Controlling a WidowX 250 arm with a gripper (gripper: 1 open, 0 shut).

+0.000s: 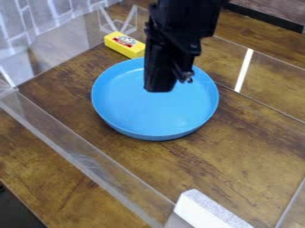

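The dark gripper [172,81] hangs from the top of the camera view over the blue plate [149,116]. The plate is empty where visible, and the gripper hides its back part. A small yellow object [124,44] with a pale patch lies behind the plate, to the left of the gripper. The gripper's body is a dark silhouette, so its fingers are hard to make out; it looks shut, with nothing visible held.
The wooden floor [238,151] is clear to the right of the plate. Clear panels [60,142] line the left side. A white object [215,212] lies at the front right.
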